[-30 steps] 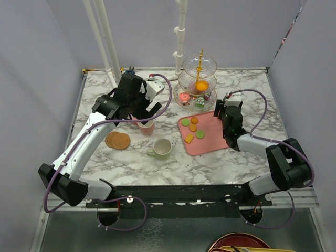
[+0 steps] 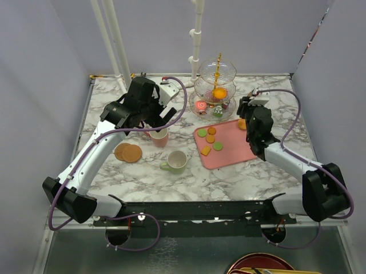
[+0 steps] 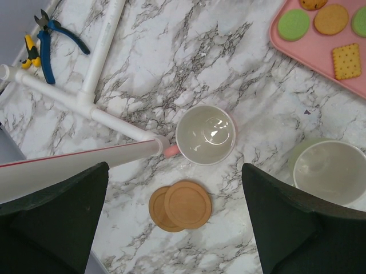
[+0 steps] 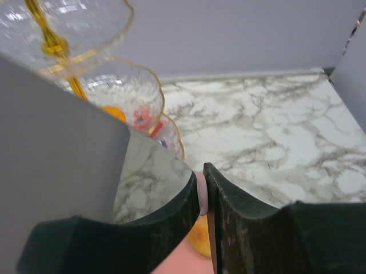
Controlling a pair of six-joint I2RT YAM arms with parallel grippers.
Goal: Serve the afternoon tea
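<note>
A pink tray (image 2: 229, 154) holds several biscuits, including green rounds (image 3: 293, 25) and a square cracker (image 3: 346, 60). My right gripper is above the tray's back right, shut on a pink item (image 4: 202, 194), mostly hidden between its fingers; a round orange piece (image 4: 199, 235) lies beneath. The clear tiered stand (image 2: 216, 85) with treats is behind and left of it. My left gripper (image 2: 163, 114) hangs open over a pink cup (image 3: 204, 135); a green cup (image 3: 325, 171) stands in front.
Wooden coasters (image 3: 187, 204) lie at the left. White pipes (image 3: 94, 80) and pliers (image 3: 47, 51) are at the back. The marble table is clear right of the stand.
My right gripper has risen from the tray, with the arm shifting right, and the orange piece beneath it now shows in the top view. The left arm looks unchanged.
</note>
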